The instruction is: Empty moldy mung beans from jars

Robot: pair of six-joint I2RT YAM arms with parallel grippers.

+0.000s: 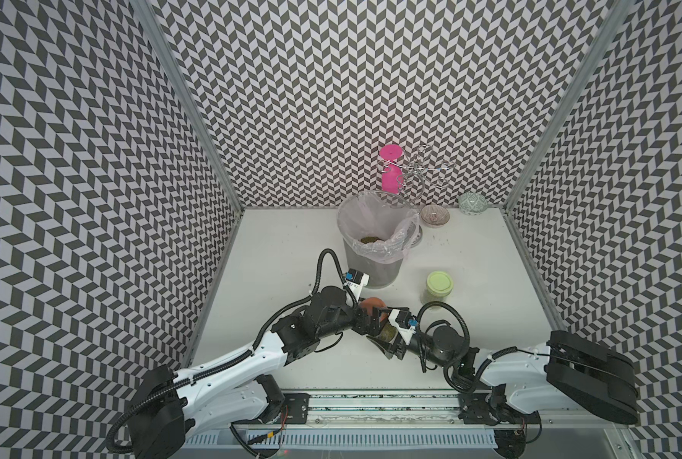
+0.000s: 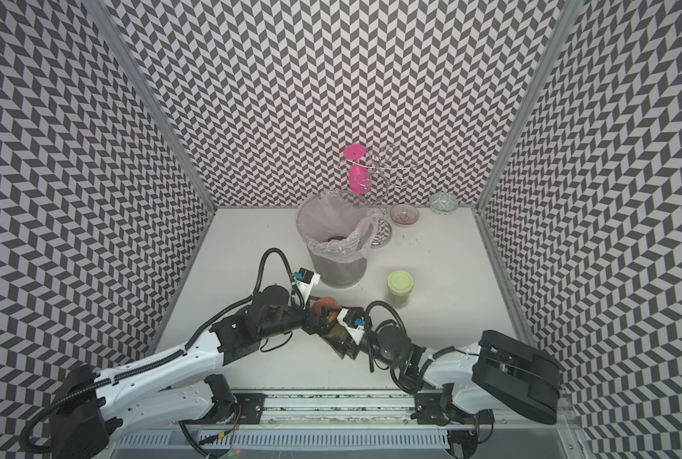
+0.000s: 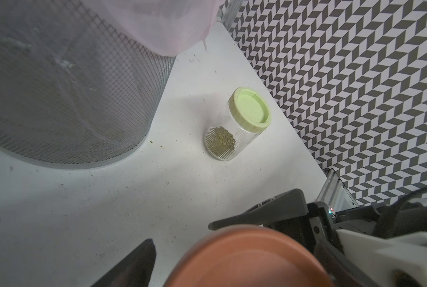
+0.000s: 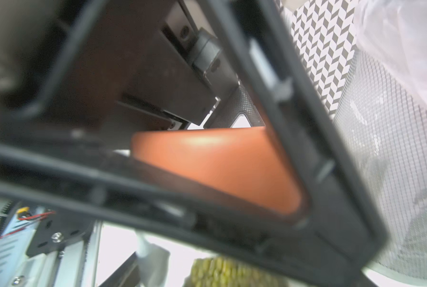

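Observation:
A jar with an orange lid [image 1: 373,304] is between both grippers in front of the bin; yellow-green beans [image 4: 223,272] show in it in the right wrist view. My left gripper [image 1: 362,315] is at the orange lid, its fingertips either side of it in the left wrist view. My right gripper [image 1: 390,340] is at the jar from the right; whether it touches is unclear, as the grippers overlap. A second jar with a pale green lid [image 2: 400,284], some beans inside, stands upright right of the bin.
A mesh bin [image 2: 333,264] with a plastic liner stands centre back. Behind are a pink object [image 1: 391,164], a wire stand and small glass bowls [image 2: 404,215]. The table's left side [image 1: 272,237] is clear.

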